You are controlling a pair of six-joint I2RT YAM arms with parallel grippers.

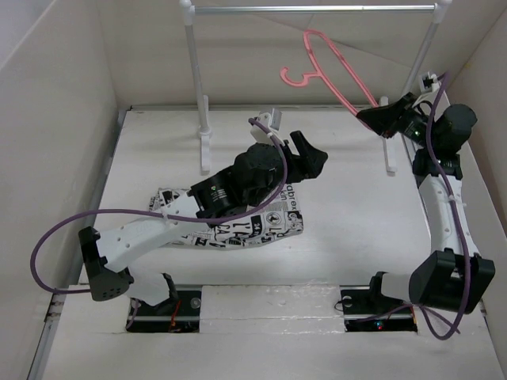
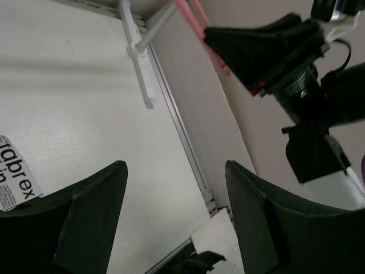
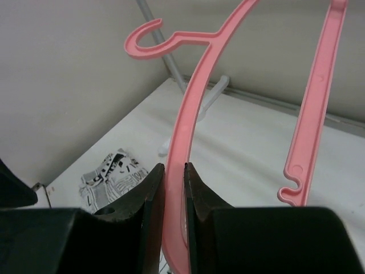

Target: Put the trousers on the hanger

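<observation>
The trousers look like the black-and-white newsprint fabric, lying flat on the table partly beneath my left arm; the right wrist view shows part of this printed cloth too. My right gripper is shut on one long bar of the pink hanger, holding it up in the air at the back right. In the right wrist view, the hanger bar runs between the fingers, with its hook to the upper left. Raised over the table's middle, my left gripper stands open and empty, apart from hanger and cloth.
A metal rail on white posts spans the back, above and behind the hanger. Walls close in both sides. Bare table lies to the right of the cloth.
</observation>
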